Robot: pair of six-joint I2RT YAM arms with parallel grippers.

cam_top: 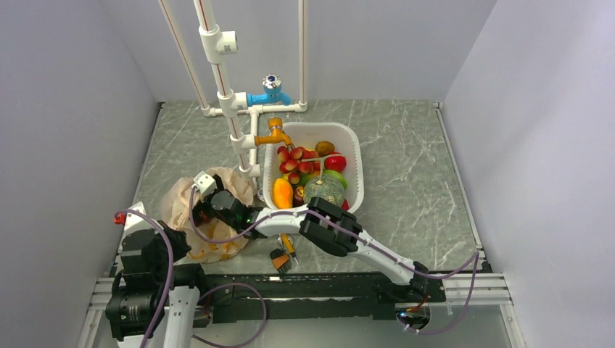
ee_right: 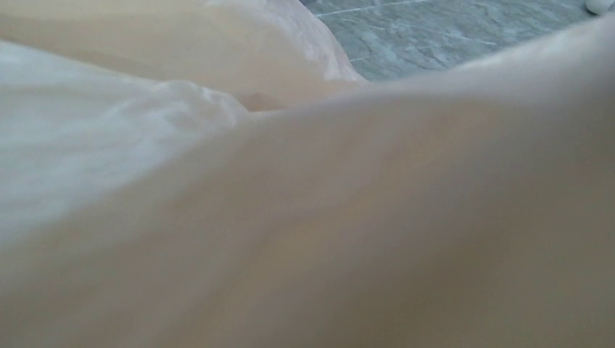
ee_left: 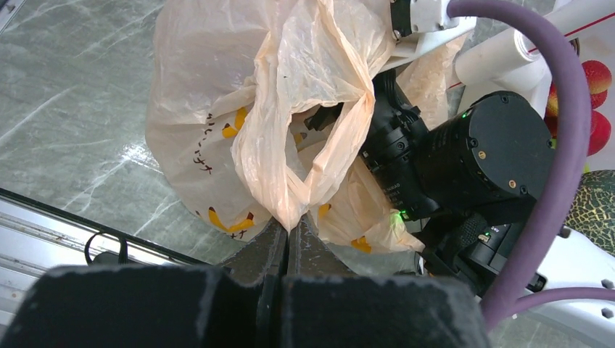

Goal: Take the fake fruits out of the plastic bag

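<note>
A thin, pale peach plastic bag (ee_left: pixel 196 87) with yellow and black print lies on the counter's left side. At its rim my left gripper is shut, pinching gathered film between the fingertips. Through the bag's mouth reaches my right gripper (cam_top: pixel 201 210); only a dark piece of it shows in the opening from the left wrist, so how its fingers stand is hidden. Blurred film fills most of the right wrist view. Any fruit in the bag is mostly covered; a faint reddish patch shows by the right gripper from above.
A white basket (cam_top: pixel 355 152) of fake fruits stands right of the bag, with a green melon (cam_top: pixel 324 190) at its front. White pipes with an orange tap (cam_top: pixel 275 133) rise between them. A small brush (cam_top: pixel 280 260) lies in front. The counter's right side is clear.
</note>
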